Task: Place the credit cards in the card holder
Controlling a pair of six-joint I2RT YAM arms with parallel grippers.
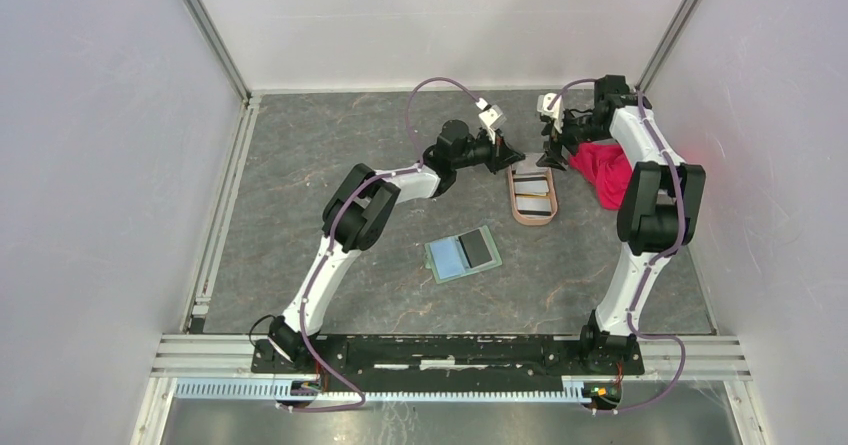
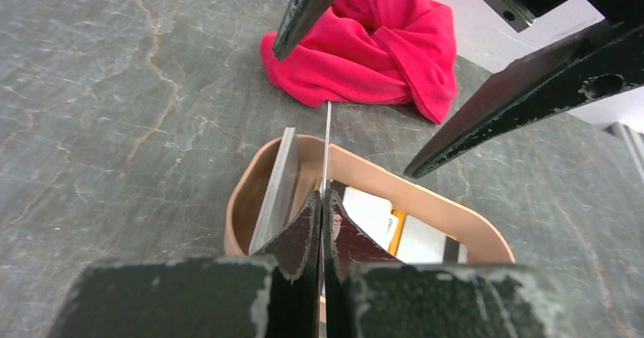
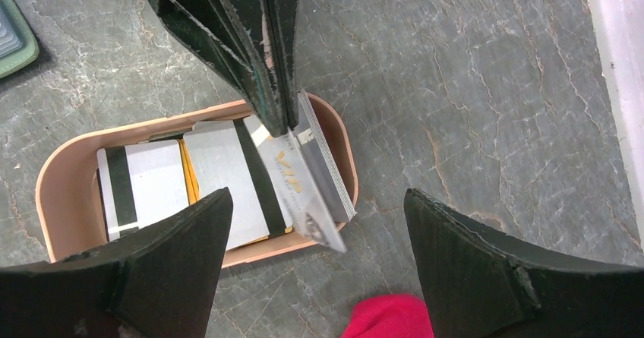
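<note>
My left gripper (image 1: 521,156) is shut on the near edge of a pale card, which stands edge-on in the left wrist view. This card hangs over the far end of a peach-coloured box (image 2: 444,201). Inside the box lie white cards (image 3: 226,172) with dark stripes and a yellow-edged one. A grey card stack (image 2: 278,182) leans against the end wall. My right gripper is open, its fingers on either side of the held card's free end, not touching it. The green card holder (image 1: 465,277) lies open nearer the front, a blue and a black panel showing.
A crumpled red cloth (image 1: 603,170) lies right of the box, beneath and beside the right arm. Bare grey tabletop (image 1: 310,155) spreads out on the left, and there is clear room between box and holder.
</note>
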